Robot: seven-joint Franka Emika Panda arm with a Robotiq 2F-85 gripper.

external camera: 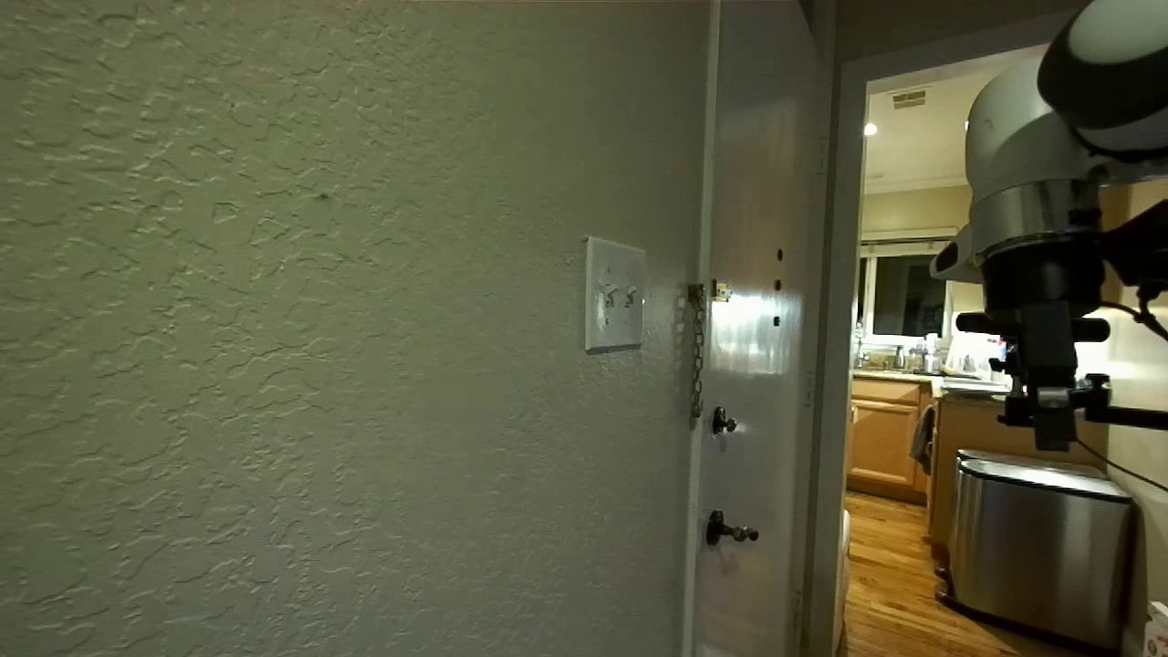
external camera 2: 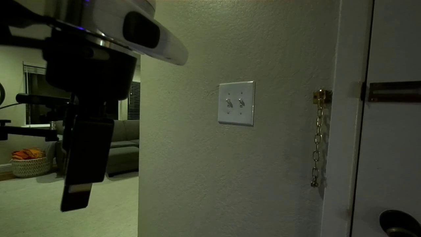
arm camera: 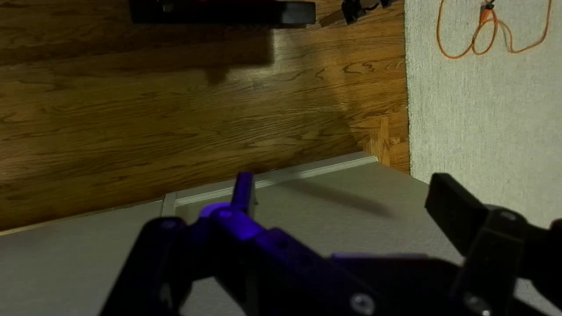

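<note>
A white plate with two toggle switches (external camera 2: 235, 114) is mounted on the textured wall; its two levers tilt alike in exterior view 2. My gripper points down, clear of the wall, its two fingers wide apart in the wrist view with nothing between them. Exterior view 2 has the gripper (external camera 2: 77, 199) to the left of the plate, fingertips lower than it. In exterior view 1 the gripper (external camera: 1055, 432) is at the far right, one finger hiding the other.
A door chain (external camera 2: 316, 146) hangs right of the plate, beside the door (external camera: 756, 460) with its knobs. A steel bin (external camera: 1035, 547) stands in the background. Below the gripper lie wood floor (arm camera: 210, 116) and carpet (arm camera: 474, 121) with an orange cord (arm camera: 495, 21).
</note>
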